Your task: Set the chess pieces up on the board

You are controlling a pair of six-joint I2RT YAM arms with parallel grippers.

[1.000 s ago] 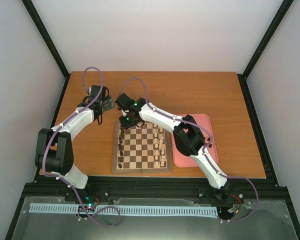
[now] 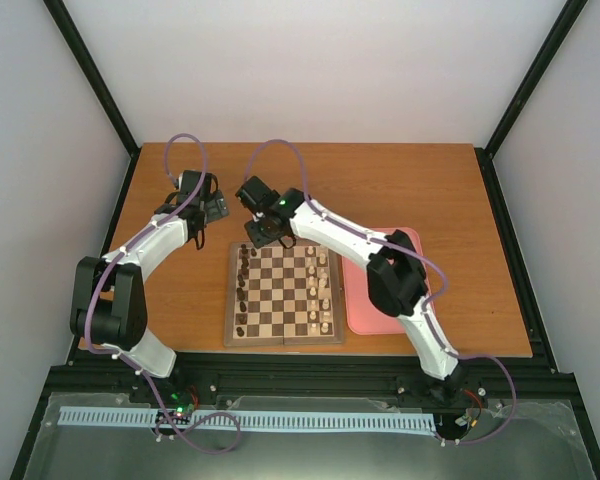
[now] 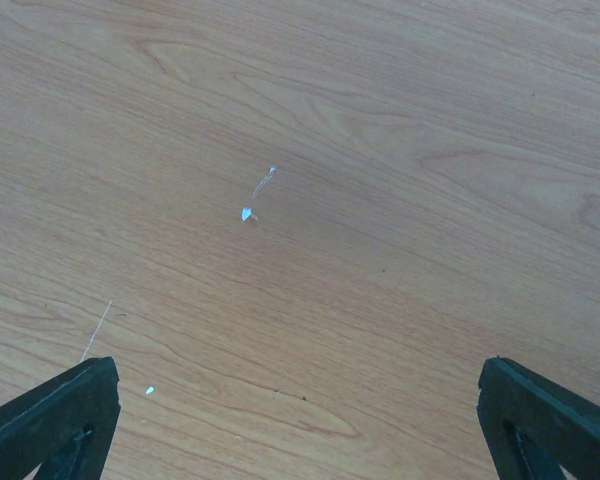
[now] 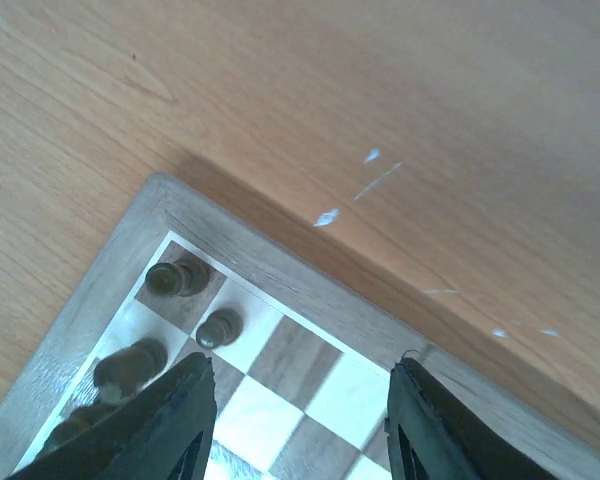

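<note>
The chess board (image 2: 280, 341) carries a column of dark pieces (image 2: 241, 295) on its left side and light pieces (image 2: 313, 292) on its right. Above the board's far left corner, my right gripper is open and empty. Below it, in the right wrist view, a dark pawn (image 4: 219, 328) stands upright on a light square beside the corner rook (image 4: 177, 277). Another dark piece (image 4: 130, 368) stands nearby, with more partly hidden behind a finger. Over bare table at the left, my left gripper is wide open and holds nothing.
A pink tray (image 2: 356, 312) lies right of the board, partly covered by the right arm, and the part in view is empty. Bare wooden table (image 2: 400, 185) stretches behind the board. The right arm crosses over the board's far edge.
My right gripper has shifted right. The left arm has stayed still.
</note>
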